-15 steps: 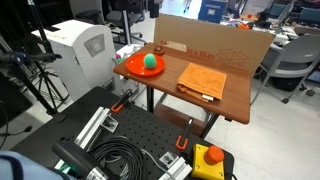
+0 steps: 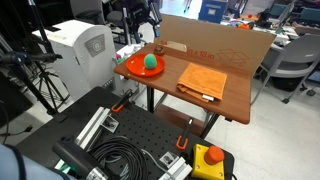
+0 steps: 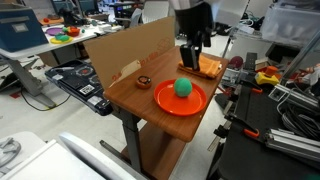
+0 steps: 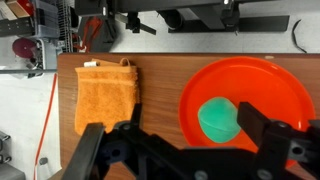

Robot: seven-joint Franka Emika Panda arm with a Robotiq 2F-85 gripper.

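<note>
A green ball (image 2: pixel 150 60) rests on a round red plate (image 2: pixel 133 66) at the left end of the brown table in exterior view 1. My gripper (image 3: pixel 194 47) hangs above the table, its fingers spread wide and nothing between them. From the wrist view, the ball (image 4: pixel 216 122) lies below the gap between the black fingers, nearer the right one, which overlaps part of the plate (image 4: pixel 262 78). An orange cloth (image 2: pixel 202 81) lies flat on the table, apart from the plate; the wrist view shows it left of the fingers.
A cardboard panel (image 2: pixel 215 45) stands along the table's back edge. Near it sits a small brown ring-shaped object (image 3: pixel 144 82). Bare tabletop (image 2: pixel 178 72) separates the plate from the cloth. A yellow box with a red button (image 2: pixel 213 155) stands in front.
My gripper has come lower in exterior view 1, with its fingers now showing above the plate's end of the table. Ball, plate and cloth have stayed where they were.
</note>
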